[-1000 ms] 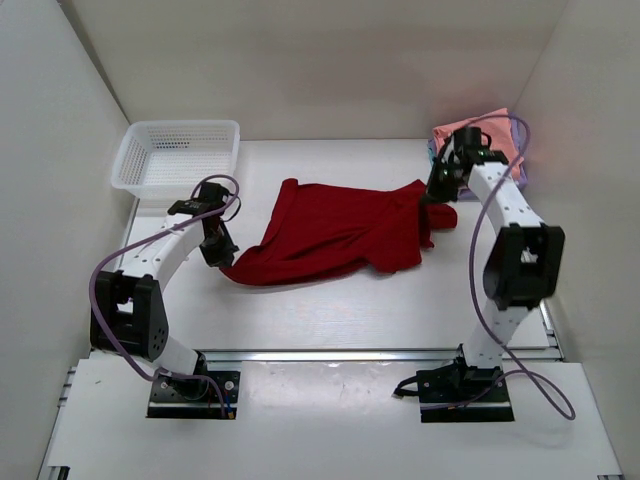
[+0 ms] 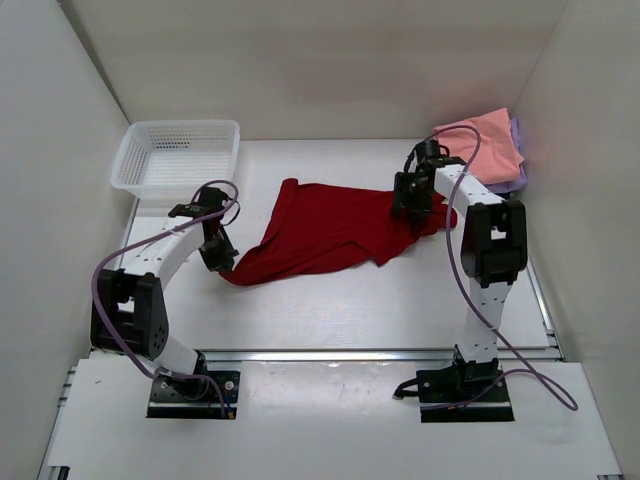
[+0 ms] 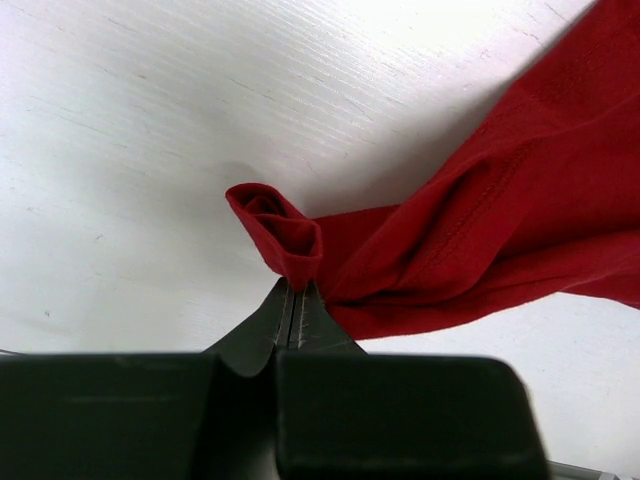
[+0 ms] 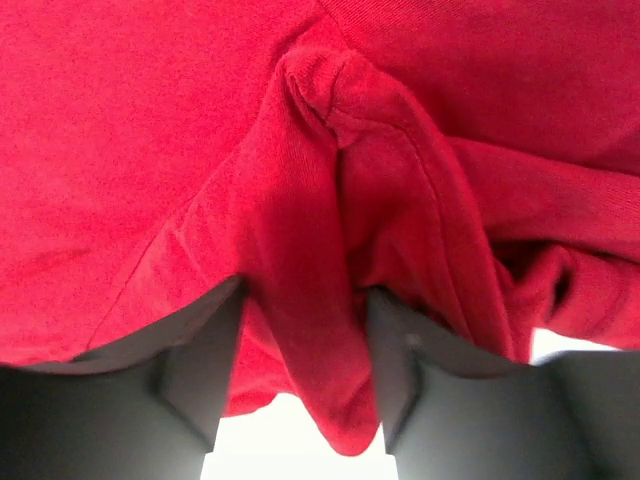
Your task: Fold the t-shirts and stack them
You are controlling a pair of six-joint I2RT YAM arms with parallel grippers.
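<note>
A red t-shirt point(image 2: 330, 225) lies spread and rumpled across the table. My left gripper point(image 2: 225, 262) is shut on its lower left tip; in the left wrist view a folded bit of red cloth point(image 3: 275, 225) stands up from the fingertips point(image 3: 298, 310). My right gripper point(image 2: 410, 205) is over the shirt's right part, open, with a ridge of red cloth point(image 4: 310, 330) between its blurred fingers in the right wrist view.
A white basket point(image 2: 175, 125) stands at the back left. A pink folded cloth point(image 2: 485, 145) rests on a purple one point(image 2: 510, 185) at the back right. The front table is clear.
My right gripper has moved left and toward the front over the shirt, whose right part has shifted and bunched. The left arm is nearly still.
</note>
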